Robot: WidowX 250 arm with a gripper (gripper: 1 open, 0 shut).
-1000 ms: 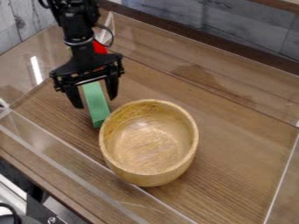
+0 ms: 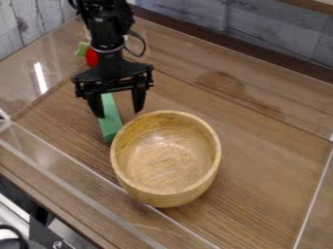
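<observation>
My black gripper point(image 2: 113, 86) hangs open over a green strip point(image 2: 108, 121), which lies on the wooden surface just left of a large tan oval bowl point(image 2: 166, 160). Its fingers spread to either side above the strip's upper end. A red object point(image 2: 90, 56) with some green on it stands behind the arm at the upper left, partly hidden.
The wooden table point(image 2: 260, 88) is clear to the right and behind the bowl. A pale border runs along the top edge, and dark cables lie at the lower left corner.
The gripper has moved slightly right in the view and shifted its pose over the green strip. The bowl and strip look unmoved.
</observation>
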